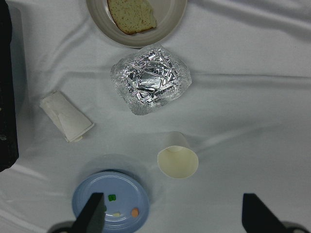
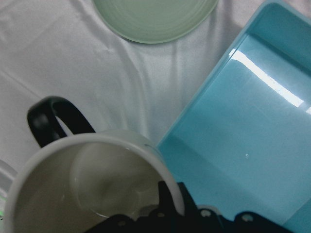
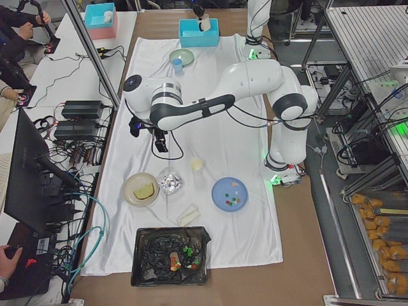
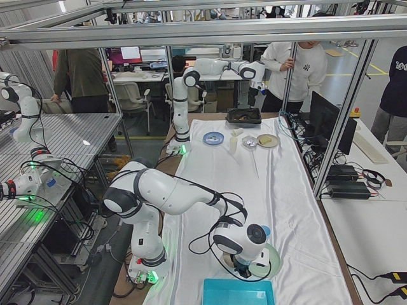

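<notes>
A white mug (image 2: 97, 174) with a black handle fills the lower left of the right wrist view, with my right gripper shut on its rim, beside and above the teal bin (image 2: 243, 136). A green plate (image 2: 155, 24) lies nearby on the cloth. My left gripper stands open over the other end of the table, above a cream cup (image 1: 177, 160), a blue plate (image 1: 90, 187), a foil packet (image 1: 150, 80), a folded napkin (image 1: 65, 116) and a beige plate with bread (image 1: 112, 34).
A black bag-lined tray (image 3: 159, 274) stands at the table's near end in the camera left view. A blue cup (image 3: 178, 65) stands by the green plate. The middle of the white cloth is mostly clear beneath the left arm.
</notes>
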